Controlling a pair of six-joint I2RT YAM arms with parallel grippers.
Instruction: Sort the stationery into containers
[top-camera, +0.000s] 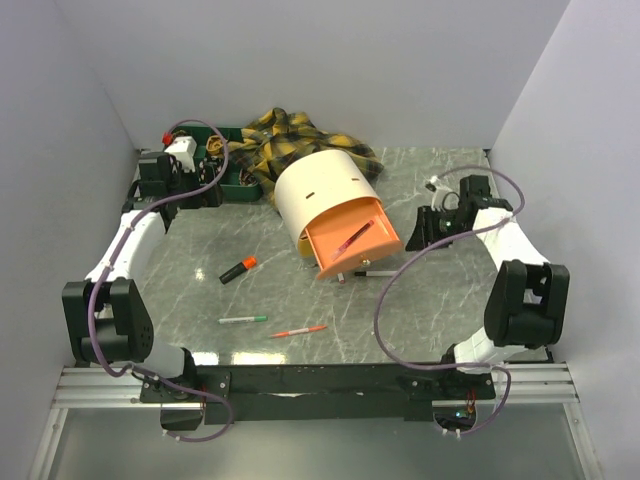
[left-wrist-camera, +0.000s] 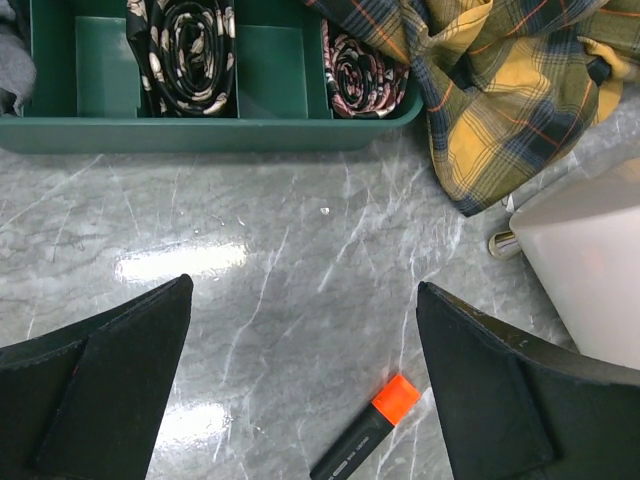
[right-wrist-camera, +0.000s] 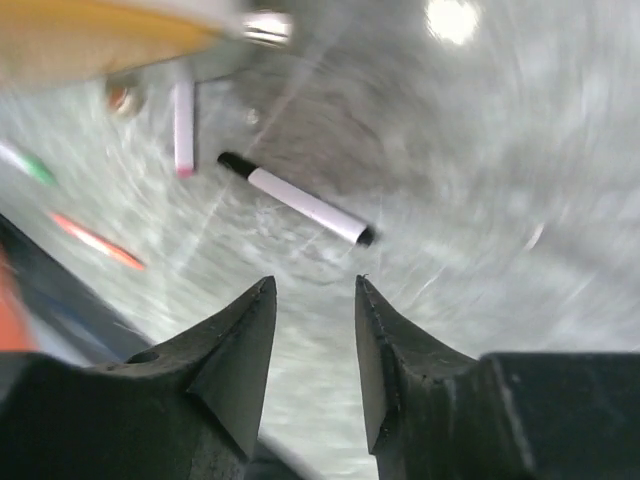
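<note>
The cream rounded organizer has an orange drawer pulled out, a red pen inside. A white pen with black caps lies beside it; another short pen is near the drawer. A black orange-capped marker, green pen and orange pen lie on the table. My left gripper is open above the left side, holding nothing. My right gripper hovers right of the organizer, partly open, nothing visible between its fingers.
A green divided tray with rolled fabrics stands at the back left. A yellow plaid cloth lies behind the organizer. The marble table is clear at right.
</note>
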